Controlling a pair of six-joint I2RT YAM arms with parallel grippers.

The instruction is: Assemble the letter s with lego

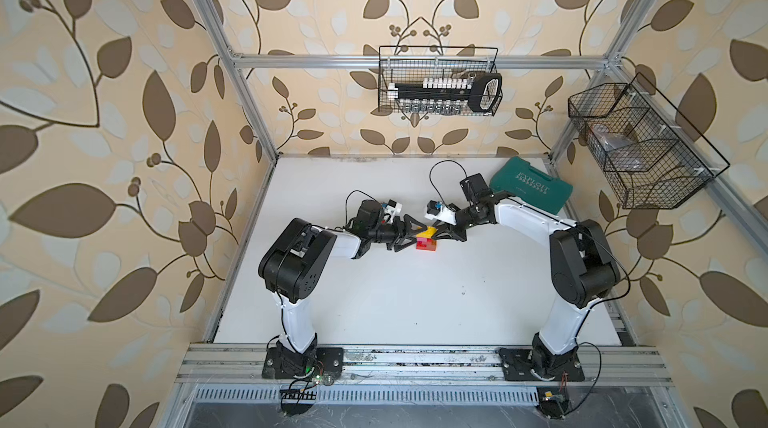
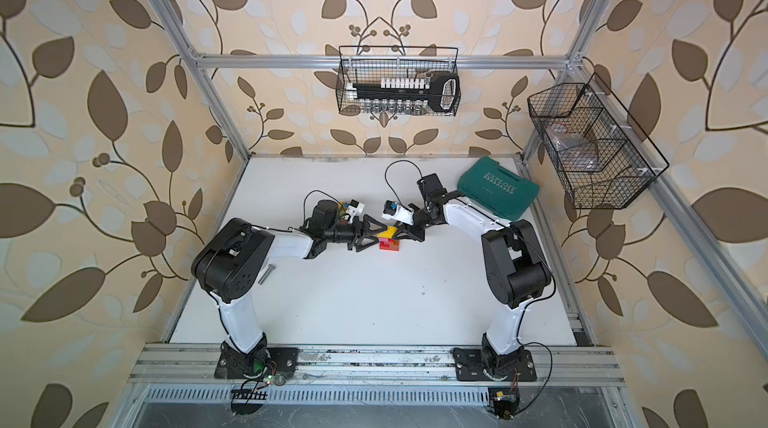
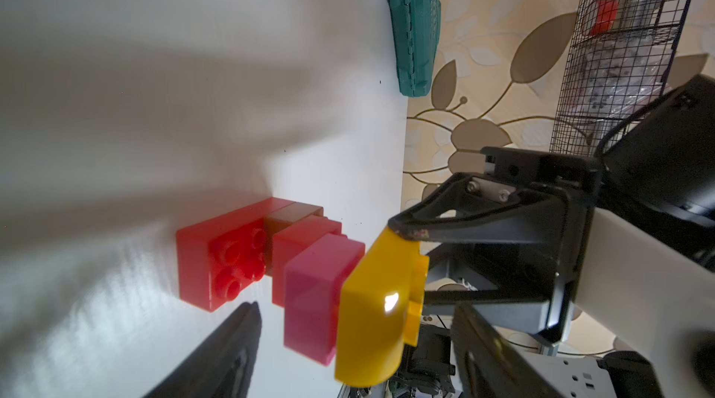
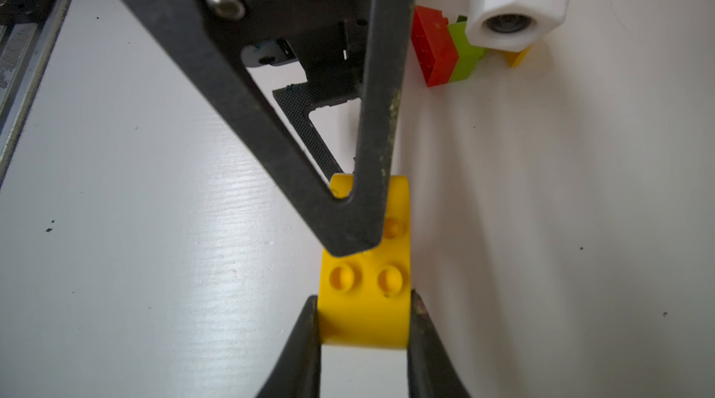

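A yellow arched brick is pinched at one end by my right gripper, which is shut on it. Just past it in the left wrist view is a pink brick, lined up with a red and brown stack standing on the table. Whether yellow and pink are joined is not clear. My left gripper is open; its fingers stand apart on either side of the pink and yellow bricks. From the right wrist view, one left finger passes over the yellow brick's studs.
Red and green bricks with a bit of yellow lie behind the left arm's white camera. A green case rests at the back right of the table, whose front area is clear. Wire baskets hang on the frame.
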